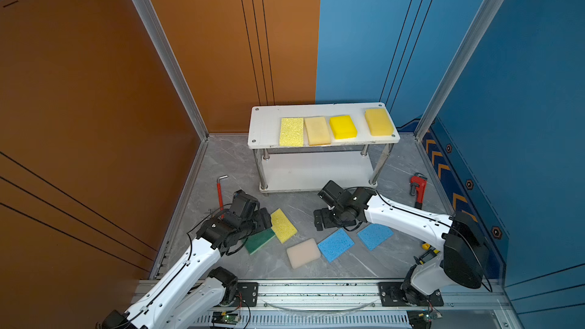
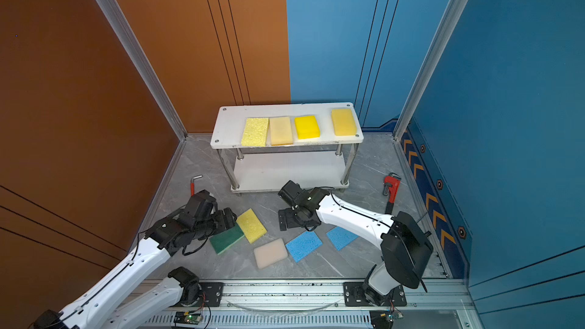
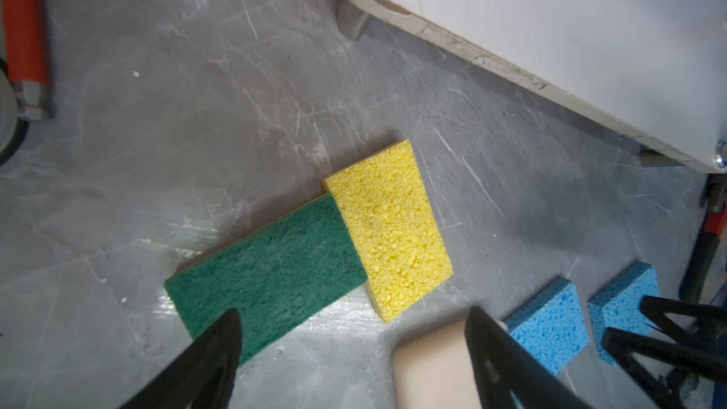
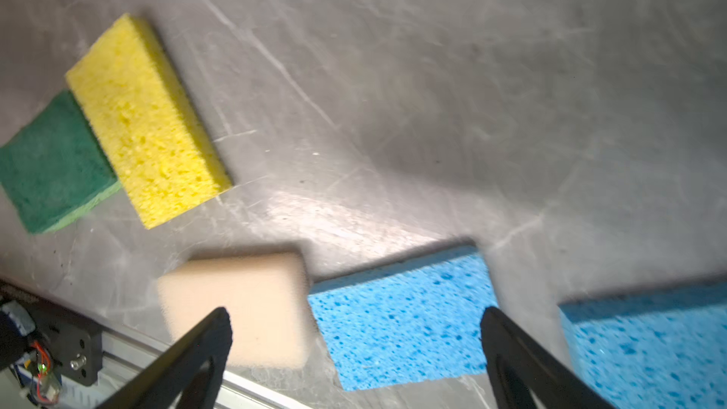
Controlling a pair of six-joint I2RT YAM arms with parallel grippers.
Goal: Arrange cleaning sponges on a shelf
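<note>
Four yellowish sponges, including the bright yellow one (image 1: 343,126), lie in a row on the shelf's top board (image 1: 268,122). On the floor lie a green sponge (image 3: 265,272), a yellow sponge (image 3: 390,227), a beige sponge (image 4: 234,306) and two blue sponges (image 4: 401,318). My left gripper hovers over the green and yellow pair, fingers apart with nothing held. My right gripper hangs open above the middle blue and beige sponges, holding nothing.
The lower shelf (image 1: 313,170) is empty. A red-handled tool (image 1: 219,195) lies at the left, a red pipe wrench (image 1: 418,185) at the right. Clear floor lies in front of the shelf.
</note>
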